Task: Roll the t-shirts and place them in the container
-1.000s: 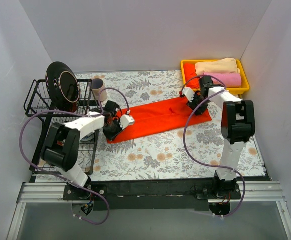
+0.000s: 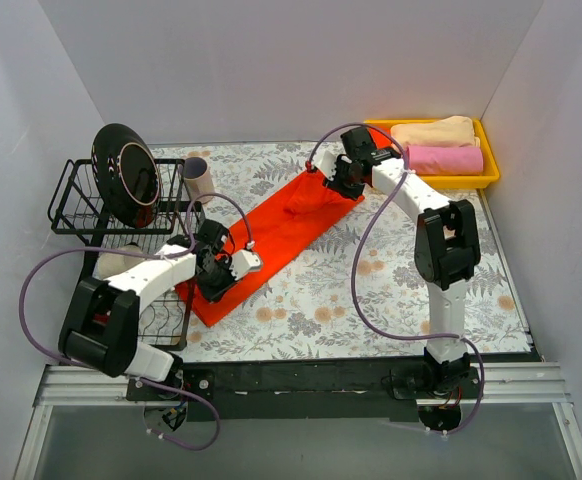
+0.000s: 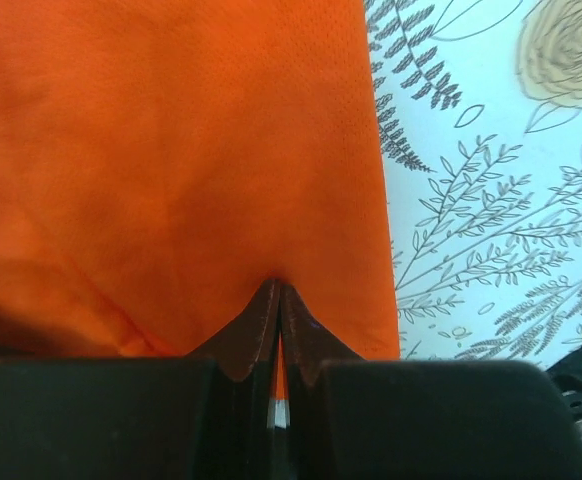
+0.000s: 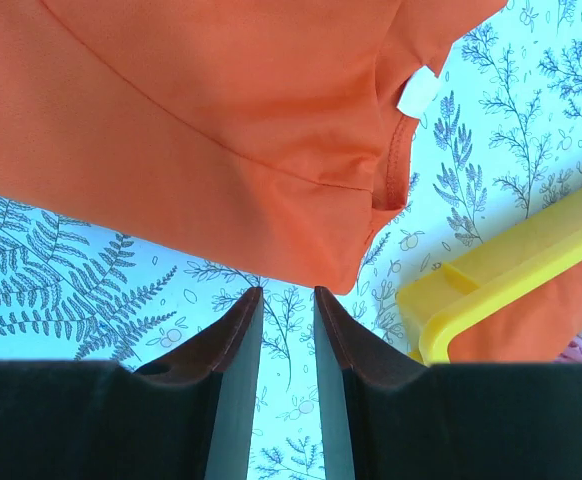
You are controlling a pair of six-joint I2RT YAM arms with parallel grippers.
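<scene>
An orange t-shirt (image 2: 281, 250) lies spread diagonally on the floral mat, from lower left to upper right, with a bunched fold near its upper end. My left gripper (image 2: 216, 280) is over its lower-left end; in the left wrist view its fingertips (image 3: 278, 290) meet on the fabric, shut, with no clear sign of cloth between them. My right gripper (image 2: 346, 185) is over the upper end; in the right wrist view it stands part open, with a gap between its fingertips, just off the shirt's corner (image 4: 336, 260), holding nothing. A white tag shows there.
A yellow tray (image 2: 431, 182) with rolled beige, pink and orange cloths sits at the back right. A black dish rack (image 2: 81, 230) with a pan stands at the left, with a mug (image 2: 198, 175) beside it. The mat's right and front are clear.
The shirt has swung from nearly level to a steeper diagonal, both grippers moving with it.
</scene>
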